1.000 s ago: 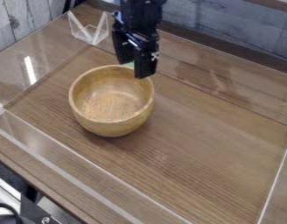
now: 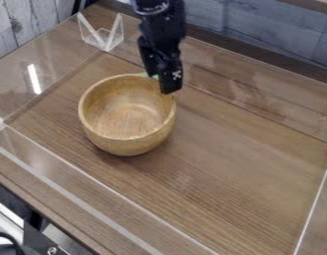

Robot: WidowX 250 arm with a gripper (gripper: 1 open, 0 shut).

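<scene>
A dark robot gripper (image 2: 156, 76) hangs from the top of the view, just behind the right rear rim of a wooden bowl (image 2: 129, 138). A small green object at its lower left, by the rim, is mostly hidden behind it. Whether the fingers are shut on that object cannot be made out.
The wooden table (image 2: 239, 184) is clear to the right and in front of the bowl. A white wire-like object (image 2: 103, 30) stands at the back left, near the table's edge. Dark cables show at the bottom left corner.
The gripper has shifted and turned at the back of the bowl, and the green object is now more hidden behind it. The bowl has not visibly moved.
</scene>
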